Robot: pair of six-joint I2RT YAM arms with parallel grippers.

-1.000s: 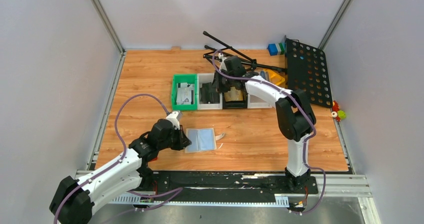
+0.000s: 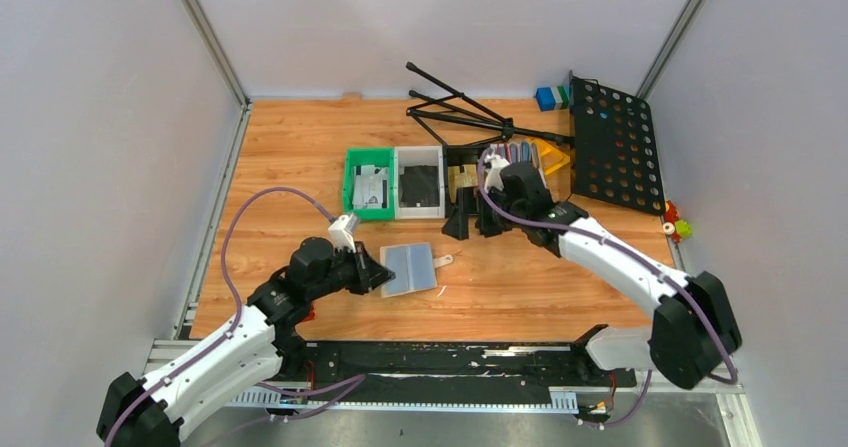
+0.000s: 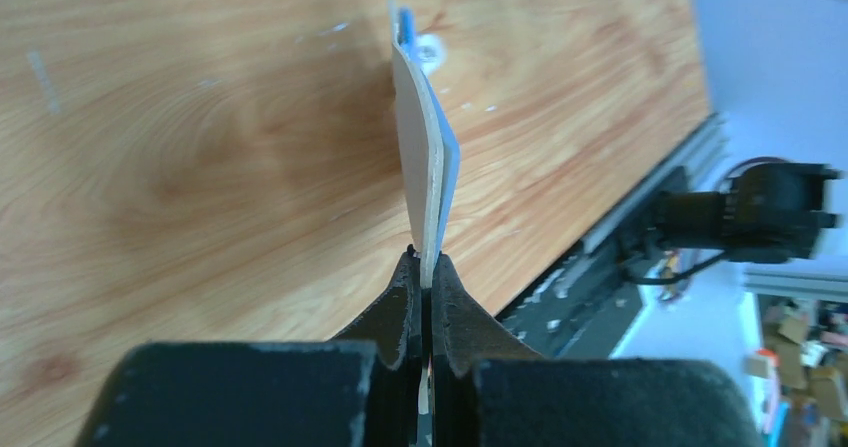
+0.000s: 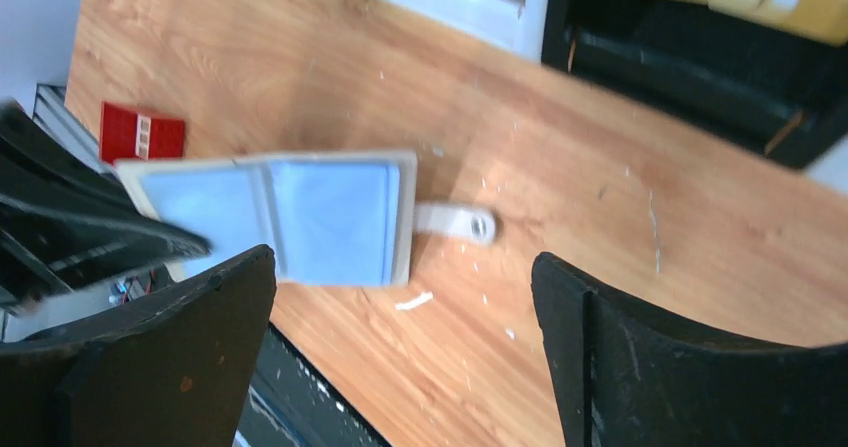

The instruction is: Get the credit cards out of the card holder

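The card holder (image 2: 409, 268), an opened booklet with pale blue pockets, is pinched by my left gripper (image 2: 388, 275) at its left side. The left wrist view has the card holder (image 3: 418, 152) edge-on, its thin sheet between the shut fingertips. A whitish tab (image 4: 455, 222) sticks out from the holder's far side in the right wrist view. Whether any card sits in its pockets I cannot tell. My right gripper (image 2: 472, 229) is open and empty, behind and to the right of the holder; its fingers (image 4: 205, 312) are wide apart.
A green bin (image 2: 350, 182) with pale items, a white bin (image 2: 442, 212) with something dark, and a black bin (image 4: 680, 77) stand behind. A red object (image 4: 160, 132) lies near the left arm. Table to the right of the holder is clear.
My right arm has swung away from above the bins, forward and to the right, to just in front of them. The left gripper and the holder have shifted slightly right; the holder is turned a little.
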